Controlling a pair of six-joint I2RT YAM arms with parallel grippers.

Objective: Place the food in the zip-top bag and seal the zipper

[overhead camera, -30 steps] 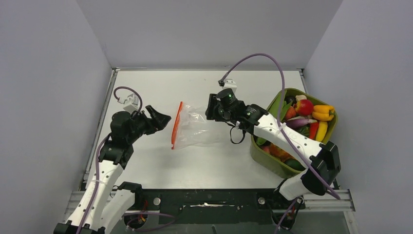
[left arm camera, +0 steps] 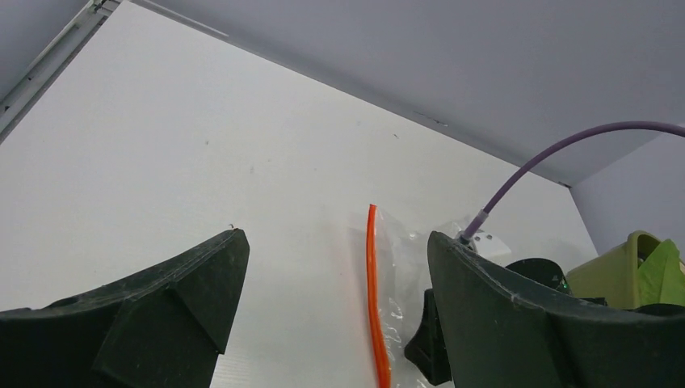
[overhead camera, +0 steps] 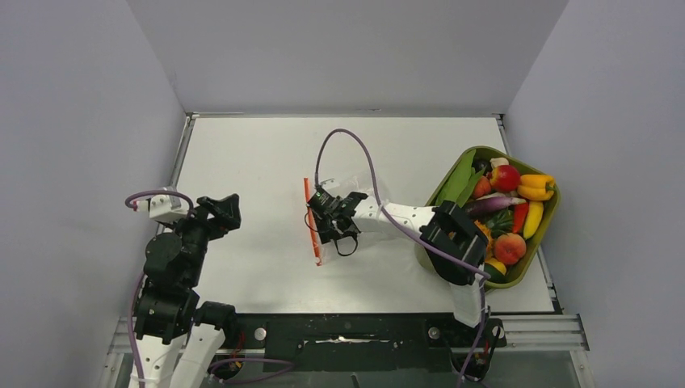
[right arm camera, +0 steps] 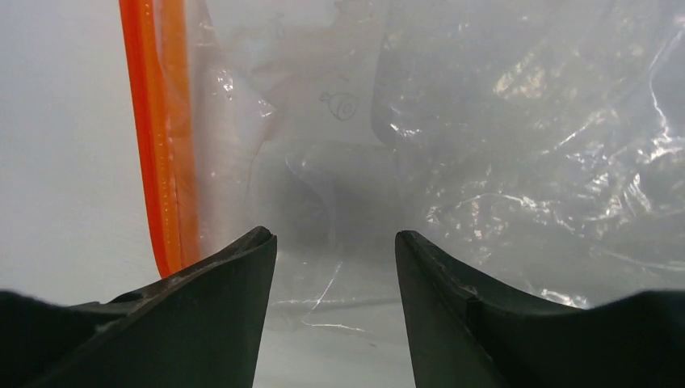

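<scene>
A clear zip top bag [right arm camera: 517, 162] lies flat on the table, its orange zipper strip [overhead camera: 313, 222] along the left side. In the right wrist view that strip [right arm camera: 157, 137] runs down the left part. My right gripper is open over the bag, nothing between its fingers; in the top view the right arm hides much of the bag. At the table's left side my left gripper stands open and empty, well apart from the bag. The food, several fruits and vegetables, including a peach [overhead camera: 510, 248] and an eggplant [overhead camera: 493, 204], sits in a green bin at the right.
The green bin [overhead camera: 552, 226] stands at the table's right edge, under part of the right arm's reach. Grey walls [overhead camera: 355, 56] enclose the back and sides. Bare white table lies between the left gripper and the zipper strip.
My right gripper has moved left over the bag and toward the front. The bag has shifted right and slightly forward. The left arm drew back to the left.
</scene>
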